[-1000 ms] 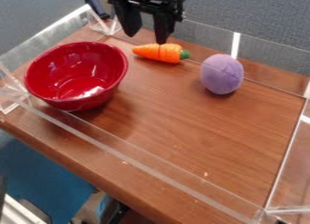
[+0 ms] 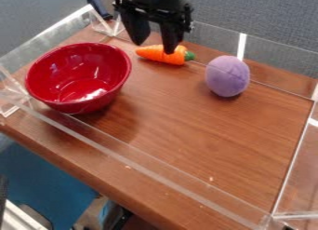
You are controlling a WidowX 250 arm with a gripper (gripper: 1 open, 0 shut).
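My black gripper (image 2: 154, 33) hangs at the top centre, its two fingers spread with nothing between them, just above an orange toy carrot (image 2: 162, 55) with a green tip. A red bowl (image 2: 77, 77) sits at the left of the wooden table. A purple ball-like toy (image 2: 228, 77) lies to the right of the carrot.
Clear plastic walls ring the table (image 2: 199, 150), with a grey padded surface behind. The front and right of the tabletop are bare.
My gripper has shifted slightly to the right and varied a little in height over the carrot. The bowl, carrot and purple toy are unmoved.
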